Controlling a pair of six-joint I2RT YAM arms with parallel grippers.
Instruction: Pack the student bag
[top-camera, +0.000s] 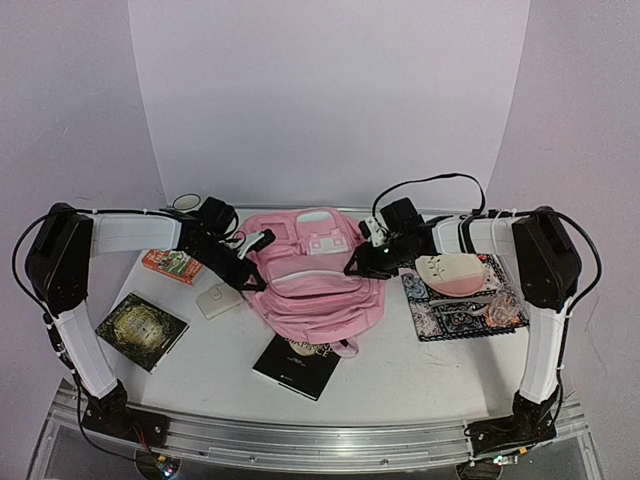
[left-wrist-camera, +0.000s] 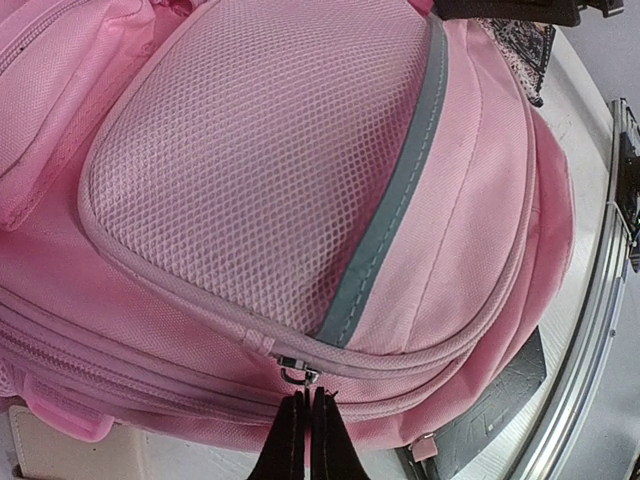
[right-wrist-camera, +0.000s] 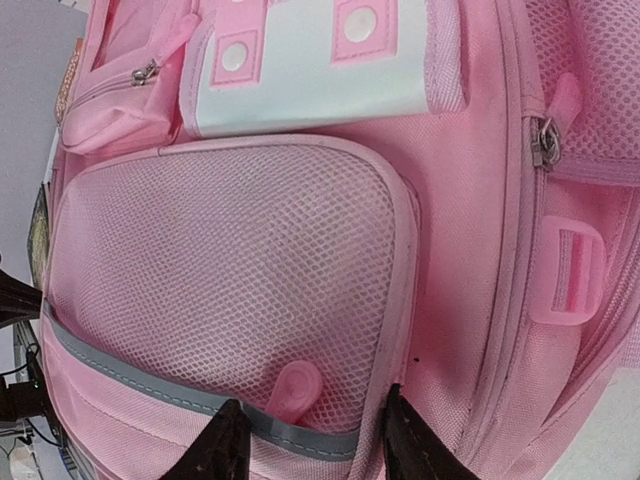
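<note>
The pink bag (top-camera: 318, 312) lies across the middle of the table, with its mesh front pocket (left-wrist-camera: 270, 150) facing up. At the bag's left side is my left gripper (top-camera: 257, 270). In the left wrist view its fingers (left-wrist-camera: 290, 440) are together, just below a metal zip slider (left-wrist-camera: 296, 372); whether they hold the pull is hidden. My right gripper (top-camera: 362, 262) is at the bag's right side. Its fingers (right-wrist-camera: 228, 435) stand apart in the right wrist view, with the pocket's grey strip and piped edge between them. A pink pull tab (right-wrist-camera: 296, 388) lies on the mesh there.
A black book (top-camera: 298, 366) lies partly under the bag's front. On the left are a dark patterned book (top-camera: 142, 331), an orange book (top-camera: 173, 263) and a cream case (top-camera: 218, 300). A patterned notebook (top-camera: 430, 318) lies on the right, under a round pink-and-cream item (top-camera: 450, 273). The front right is clear.
</note>
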